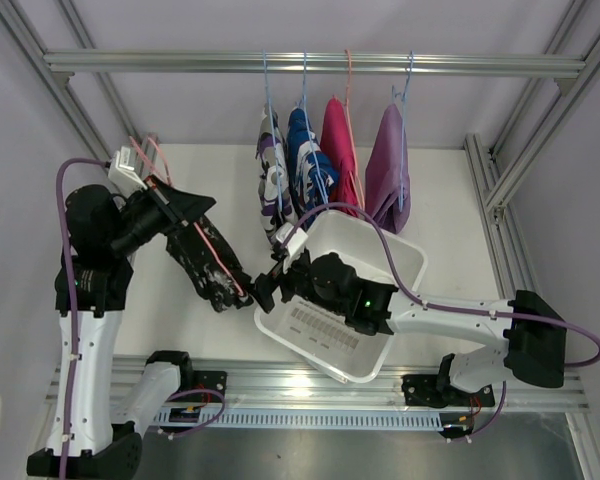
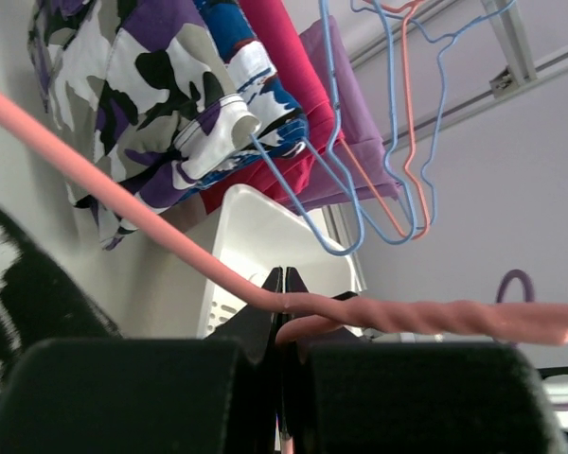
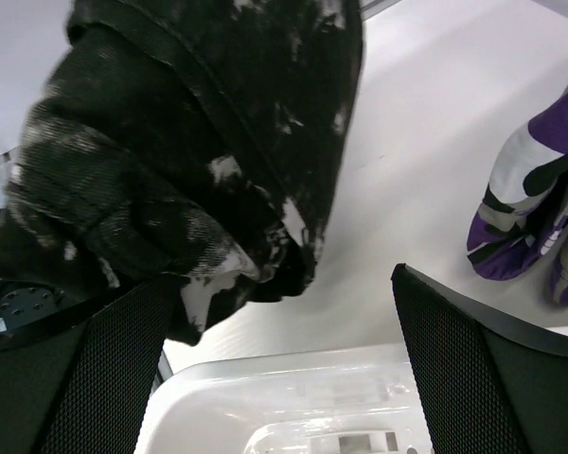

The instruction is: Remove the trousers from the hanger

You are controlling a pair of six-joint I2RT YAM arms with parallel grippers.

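Black patterned trousers [image 1: 205,265] hang on a pink hanger [image 2: 142,213] held up by my left gripper [image 1: 185,210], which is shut on the hanger near its twisted neck, as the left wrist view shows. In the right wrist view the trousers [image 3: 180,142] fill the upper left, just beyond the fingers of my open right gripper, with nothing clearly between them. In the top view my right gripper [image 1: 270,275] stands just right of the trousers' lower end, over the white basket [image 1: 355,355].
Camouflage trousers [image 1: 272,175], blue patterned [image 1: 305,165], red [image 1: 337,150] and purple [image 1: 385,170] garments hang on the rail [image 1: 210,62] at the back. The floor left of the basket is largely clear beneath the held trousers.
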